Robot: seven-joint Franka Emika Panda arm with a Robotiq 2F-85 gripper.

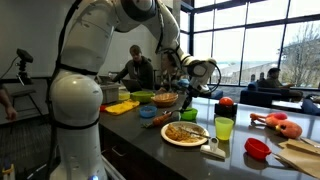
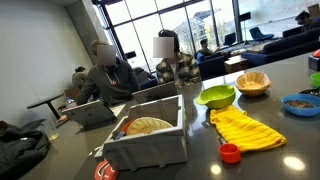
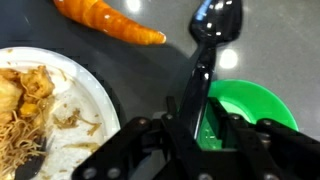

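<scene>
A black spoon (image 3: 206, 65) shows in the wrist view, its broad end toward the top and its handle running down between the fingers of my gripper. Black fingers against a black handle make it hard to see whether they touch it. The spoon passes along the left rim of a green bowl (image 3: 252, 102). To the left is a white plate (image 3: 92, 95) of noodles and fried pieces. In exterior view 1 my gripper (image 1: 188, 104) points down above the table beyond the plate (image 1: 184, 146); its fingertips are too small there to judge.
An orange pepper-like item (image 3: 110, 20) lies close by in the wrist view. A yellow cup (image 1: 224, 128), a red cup (image 1: 257, 149) and a wooden board (image 1: 300, 158) stand to the right. A grey bin (image 2: 148, 145) and yellow cloth (image 2: 246, 129) occupy the other end.
</scene>
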